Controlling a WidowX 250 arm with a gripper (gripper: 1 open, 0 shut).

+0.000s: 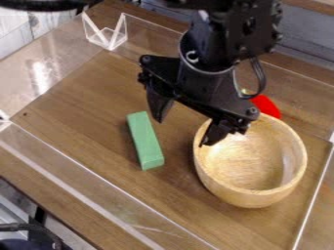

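Note:
My black gripper [198,109] hangs open above the middle of the wooden table, its fingers pointing down beside the upper left of a round wooden bowl [251,182]. The bowl's visible inside looks empty. A green block [145,140] lies on the table left of the bowl. A red object [265,105] sits behind the bowl, partly hidden by the gripper.
The wooden table [72,107] has free room at the left and front. A clear plastic piece [105,31] stands at the back left. Walls or edges run along the back and both sides.

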